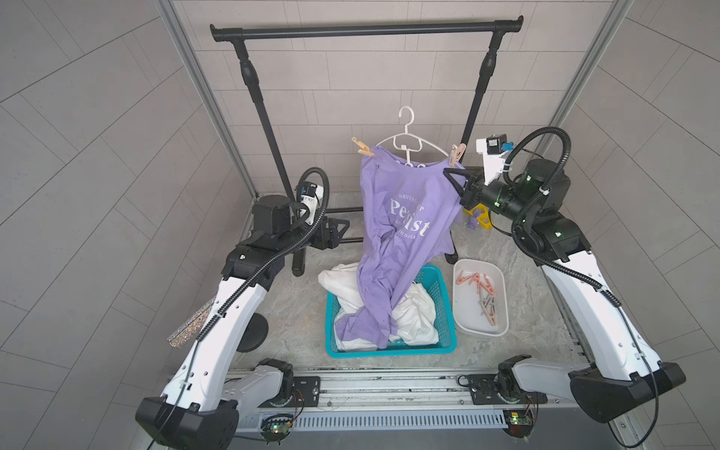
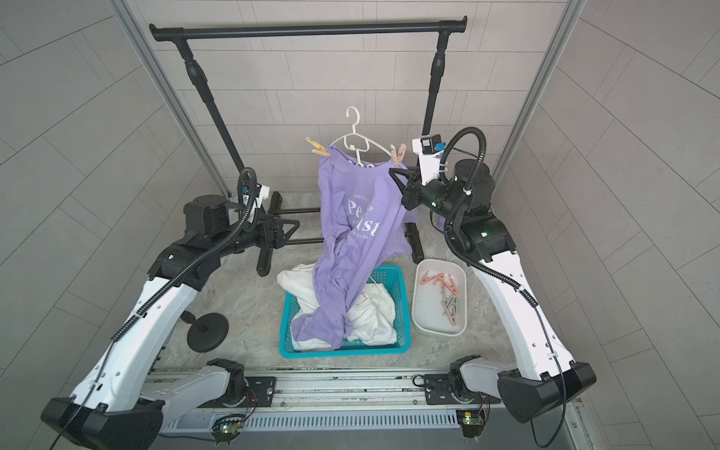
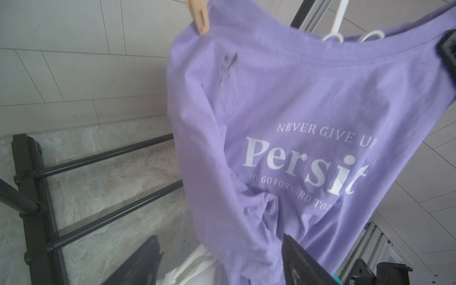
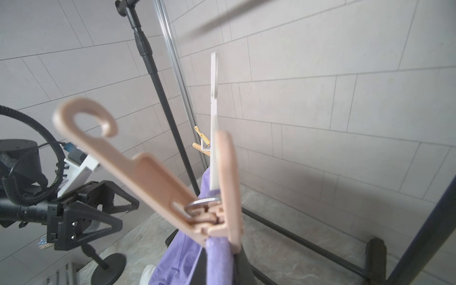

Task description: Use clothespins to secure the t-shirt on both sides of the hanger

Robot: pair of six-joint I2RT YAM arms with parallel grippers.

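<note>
The purple t-shirt (image 1: 408,198) hangs on a white hanger (image 1: 405,138), raised above the floor. A yellow clothespin (image 1: 363,146) clips its left shoulder, and a pale pink clothespin (image 1: 456,155) its right shoulder. Just below the pink pin, my right gripper (image 1: 448,180) is shut on the shirt's shoulder; purple cloth runs between its fingers in the right wrist view. My left gripper is open, its fingers wide apart and empty, left of the shirt and clear of it. The shirt's lower end trails in the teal basket (image 1: 453,330).
A black garment rack (image 1: 367,31) stands behind, its top bar empty. White cloth (image 1: 414,315) fills part of the basket. Right of it, a white tray (image 1: 468,322) holds several clothespins (image 1: 487,300). A round black base (image 2: 207,333) stands at the left.
</note>
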